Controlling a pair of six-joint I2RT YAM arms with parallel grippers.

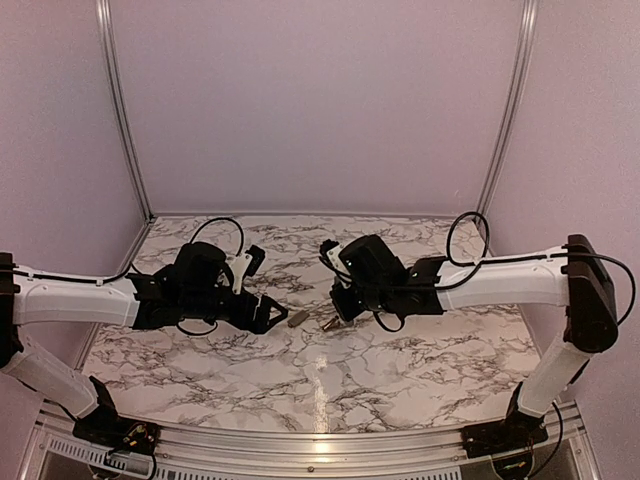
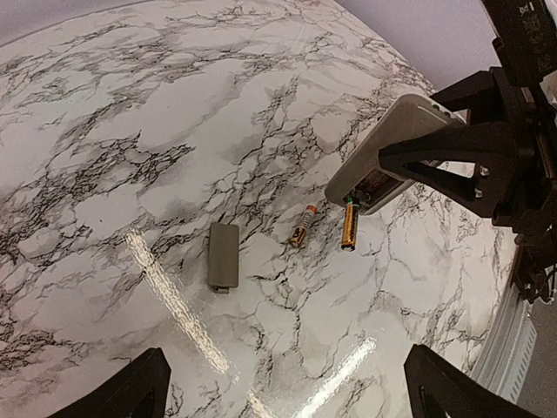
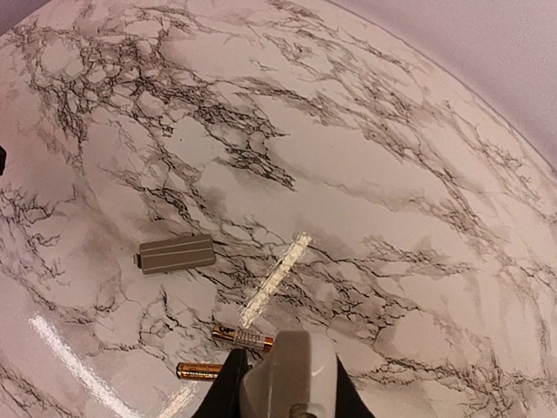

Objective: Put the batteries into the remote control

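Note:
My right gripper is shut on the grey remote control, held tilted above the table, as the left wrist view shows; its end shows at the bottom of the right wrist view. Two batteries lie below it: a copper-and-silver one and a copper one. The grey battery cover lies apart on the table. My left gripper is open, left of these things, with nothing between its wide-spread fingers.
The marble table is clear around the small parts. Pale walls stand at the back and sides, and a metal rail runs along the front edge.

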